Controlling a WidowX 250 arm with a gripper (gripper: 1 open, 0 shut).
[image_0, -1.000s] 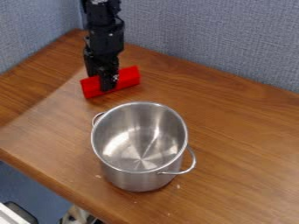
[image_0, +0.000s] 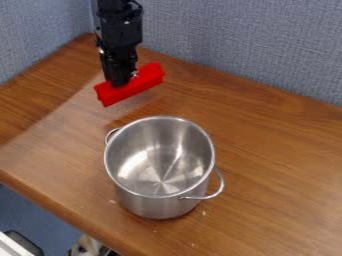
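Observation:
A red elongated block (image_0: 134, 86) is held off the wooden table, tilted, by my dark gripper (image_0: 123, 76) at the upper left of the camera view. The gripper is shut on it, its fingertips largely hidden at the block. Below and to the right of the block stands a large empty steel pot (image_0: 159, 165) with two side handles, apart from the block.
The wooden table (image_0: 267, 160) is clear on the right and at the left. A pale blue-grey backdrop lies beyond its back edge, and the table's front-left edge runs near the pot.
The red block and my gripper have risen in the view since a second ago. The pot has not moved.

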